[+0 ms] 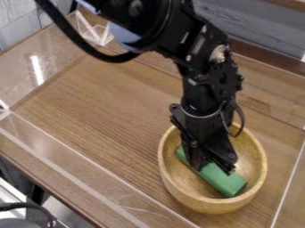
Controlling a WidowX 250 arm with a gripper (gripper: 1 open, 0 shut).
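Note:
A wooden bowl [212, 203] sits at the lower right of the camera view, holding a long green block [224, 182] that lies slanted inside it. My black gripper [201, 153] reaches down into the bowl over the block's upper left end. Its fingertips are dark and partly overlap the block, so whether anything is between them is hard to see.
The wooden table [84, 116] is clear to the left of the bowl. A raised wooden edge runs along the back. Black cables or bars show at the lower left edge.

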